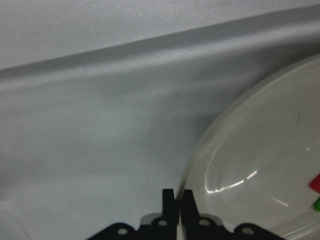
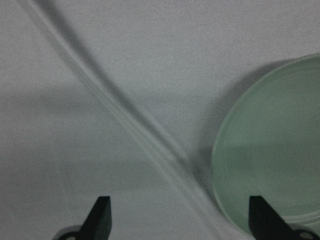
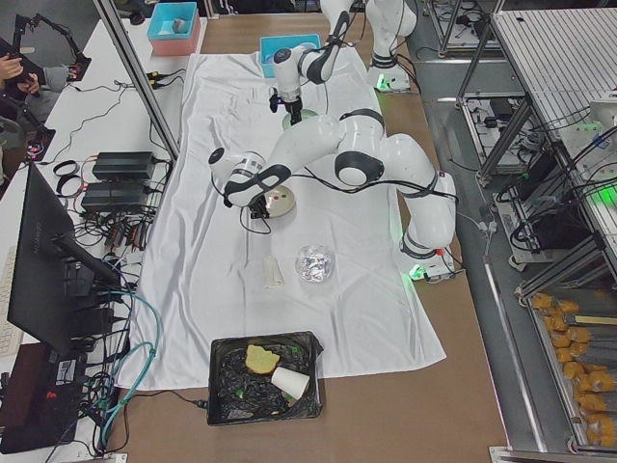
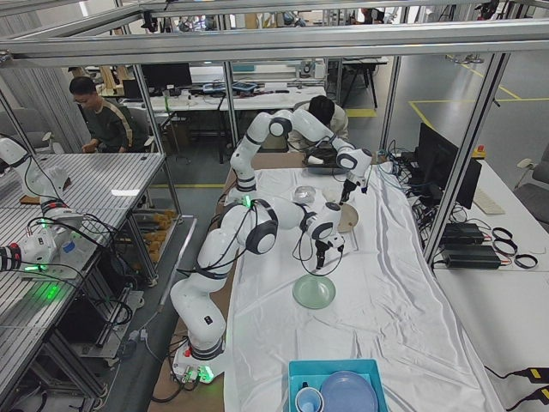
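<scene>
My left gripper is shut on the rim of a cream plate [image 1: 260, 150], which has small red and green bits in it; the same plate [image 3: 281, 201] shows in the camera left view. My right gripper is open over the white cloth at the edge of a green plate [image 2: 270, 140], one finger above its rim and nothing between the fingers. The green plate [image 4: 314, 292] lies on the cloth in the camera right view.
A blue bin [image 4: 302, 369] with dishes stands at one end of the table, a black tray [image 3: 222, 386] with scraps and a white cup at the other. A clear bowl [image 3: 314, 263] and a pale flat item [image 3: 273, 273] lie on the cloth.
</scene>
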